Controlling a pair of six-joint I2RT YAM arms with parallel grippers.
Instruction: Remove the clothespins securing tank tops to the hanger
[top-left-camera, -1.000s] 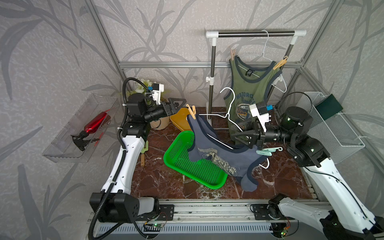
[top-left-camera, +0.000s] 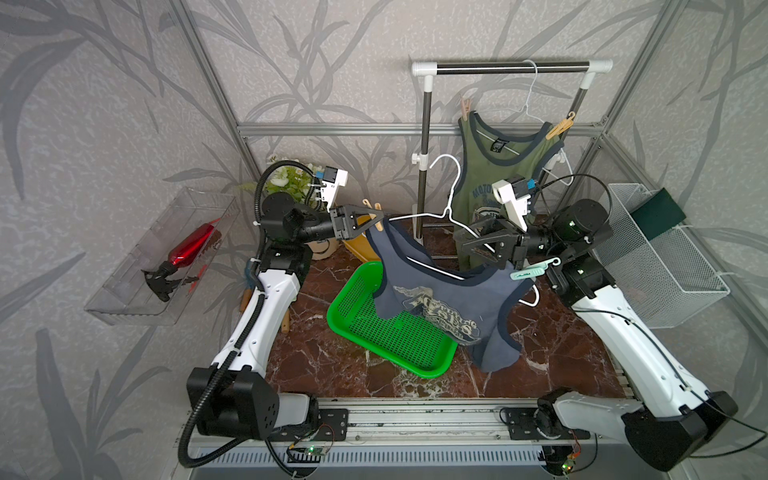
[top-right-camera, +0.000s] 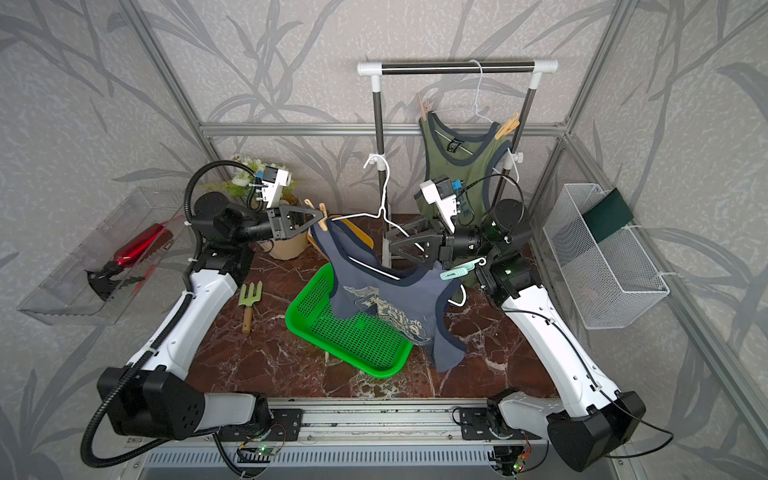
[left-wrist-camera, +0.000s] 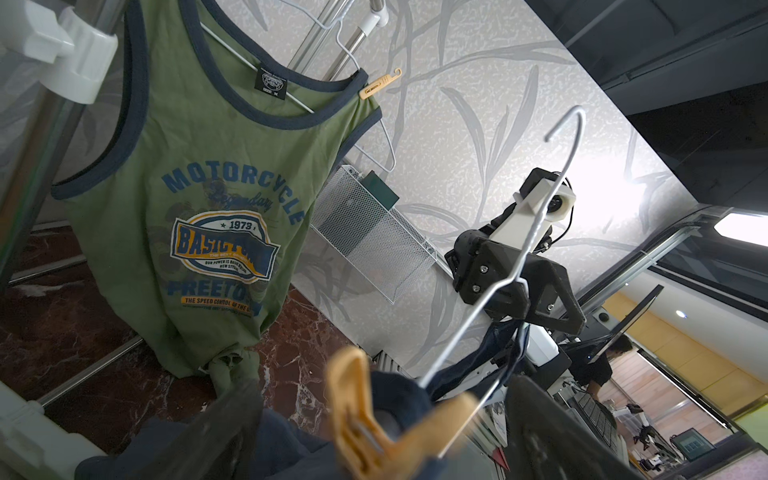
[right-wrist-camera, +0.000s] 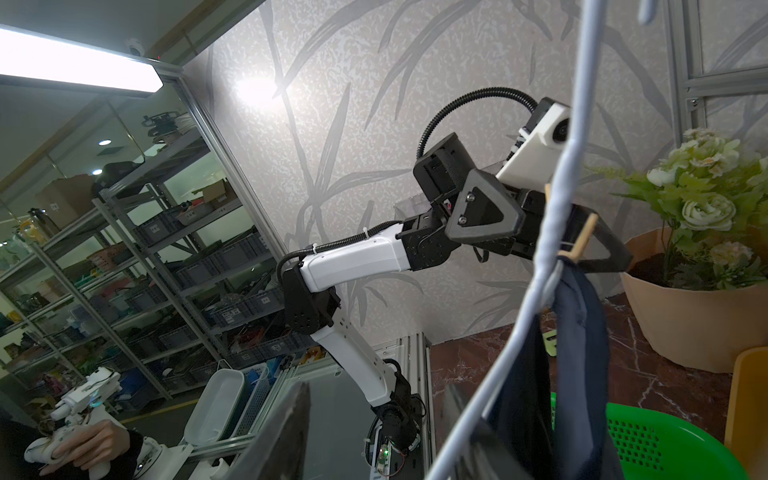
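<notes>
My left gripper (top-left-camera: 379, 216) stands open at a yellow clothespin (top-left-camera: 377, 221) on the left shoulder of the blue-grey tank top (top-left-camera: 432, 292). In the left wrist view this clothespin (left-wrist-camera: 357, 412) sits between the spread fingers. My right gripper (top-left-camera: 473, 241) is shut on the white hanger (top-left-camera: 445, 209), holding it in the air with the tank top. A teal clothespin (top-left-camera: 528, 273) is by the right shoulder. On the rack, the green tank top (top-left-camera: 496, 164) has a pinkish clothespin (top-left-camera: 465, 109) and a yellow one (top-left-camera: 562, 125).
A green basket (top-left-camera: 344, 320) lies under the hanging shirt. Behind stands the metal rack (top-left-camera: 512, 68), with a white mesh basket (top-left-camera: 680, 296) at right and a clear bin (top-left-camera: 132, 308) at left. A flowerpot (right-wrist-camera: 696, 320) and yellow tray (right-wrist-camera: 748, 400) stand near the left arm.
The hanger and blue-grey shirt have shifted up and left with my right gripper. My left gripper has moved right and slightly down, and the yellow clothespin now sits at its fingertips.
</notes>
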